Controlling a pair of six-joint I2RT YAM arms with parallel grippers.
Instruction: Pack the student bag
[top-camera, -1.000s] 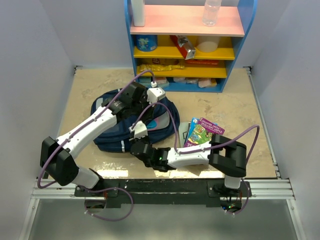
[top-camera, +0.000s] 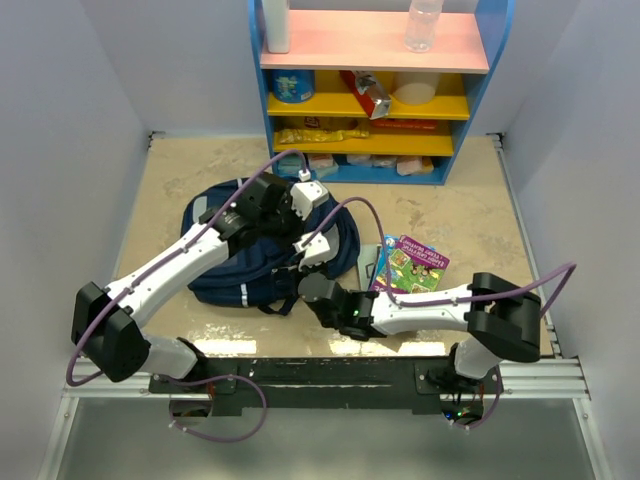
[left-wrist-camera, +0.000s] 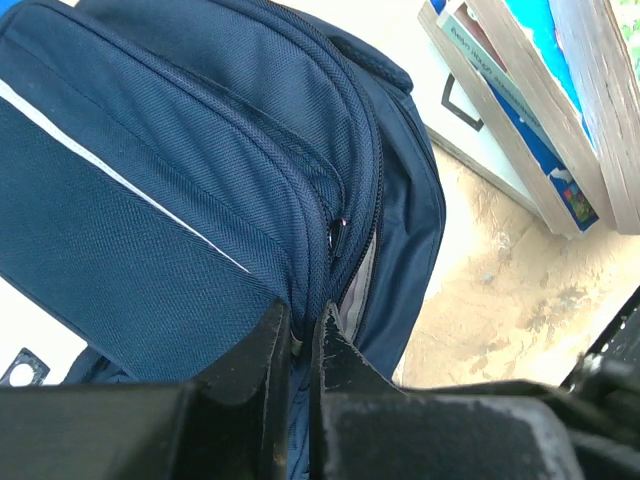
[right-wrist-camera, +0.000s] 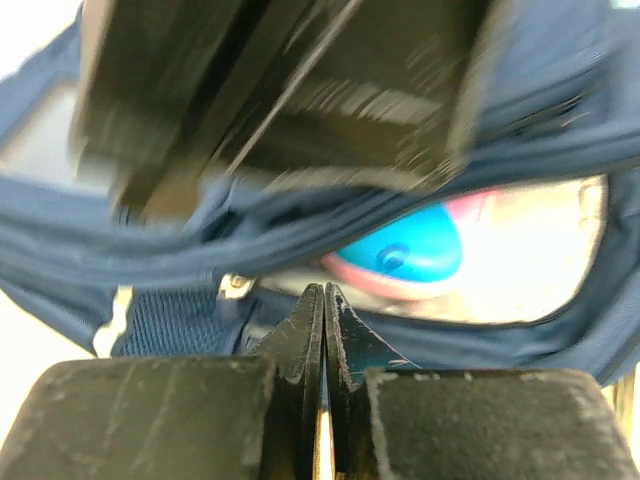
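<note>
The dark blue bag (top-camera: 215, 285) lies on the left part of the table. My left gripper is shut on the bag's fabric edge beside a zipper, with the zipper pull (left-wrist-camera: 338, 236) just beyond the fingertips. In the right wrist view the bag's mouth gapes, and a blue-and-pink item (right-wrist-camera: 405, 245) shows inside. My right gripper is shut in front of that opening, with nothing visible between its fingers. A blurred dark gripper part hangs across the top of that view. Several books (top-camera: 412, 265) lie to the right of the bag.
At the back stands a blue shelf unit (top-camera: 460, 150) holding a blue can (top-camera: 293, 86), a red box (top-camera: 368, 95) and a clear bottle (top-camera: 423, 25). Both arms cross close together over the bag. Bare table (top-camera: 450, 200) shows at the back right.
My right gripper has shifted to the right and slightly back over the bag, now hiding much of its opening from the top view. The left gripper has shifted slightly; the books have stayed put.
</note>
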